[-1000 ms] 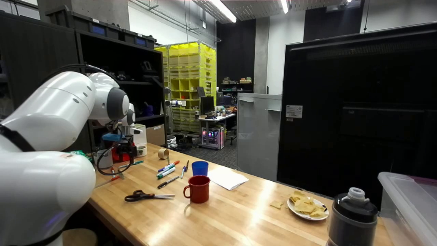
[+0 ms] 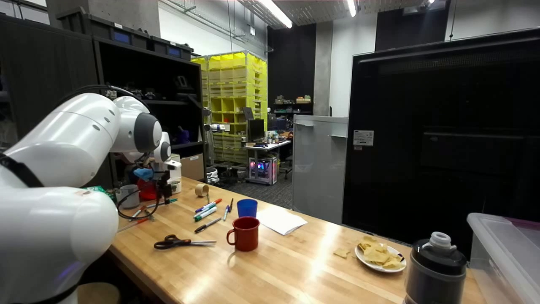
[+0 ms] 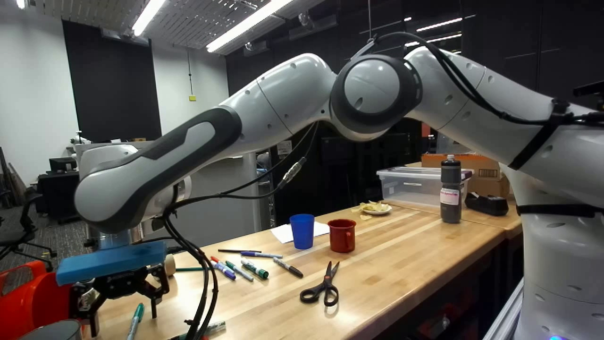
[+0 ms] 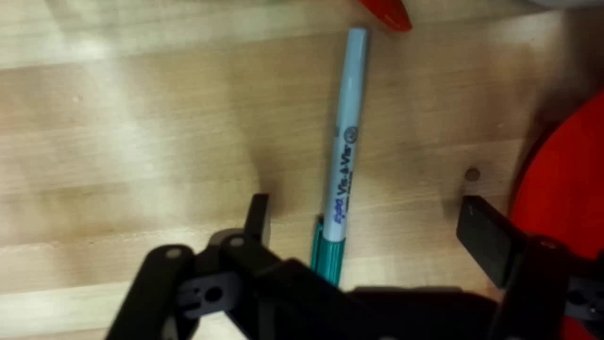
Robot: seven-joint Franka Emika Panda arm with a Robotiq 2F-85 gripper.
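Observation:
In the wrist view a grey-white marker (image 4: 346, 136) with a green cap (image 4: 328, 258) lies on the wooden table. My gripper is open above it, one finger on either side and bare table showing between each finger and the marker. Part of the cap end is hidden behind the gripper's body. Exterior view 2 has the gripper (image 3: 124, 323) low at the left, beneath its blue block, with a green-capped marker (image 3: 136, 320) near its fingers. In exterior view 1 the gripper shows below the arm's end, with a thin cable beside it.
A red container (image 3: 37, 300) stands close by the gripper. Several pens (image 2: 205, 213), scissors (image 2: 174, 242), a red mug (image 2: 246, 234), a blue cup (image 2: 247, 207) and a plate of chips (image 2: 379, 256) occupy the table. Its front right stretch holds a grey bottle.
Compared with a second ago, the arm's far end has shifted slightly in exterior view 1, and the blue block by the gripper appears tilted differently. The table objects in plain view look unmoved.

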